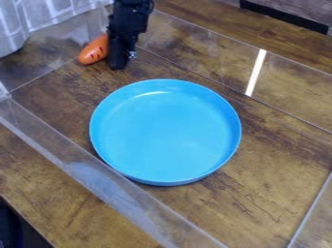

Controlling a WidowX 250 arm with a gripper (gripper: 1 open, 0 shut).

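Observation:
The black gripper [119, 52] reaches down from the top of the view, low over the table beside an orange carrot [93, 50] at the upper left. The carrot lies at the gripper's left side, partly behind its dark fingers; whether anything is between them is too small to tell. A round blue plate [165, 132] lies in the middle of the table, nearer the viewer and apart from both.
The wooden table [259, 155] is clear to the right of the plate. A clear plastic edge runs along the left, with white crumpled material [26, 21] at the top left.

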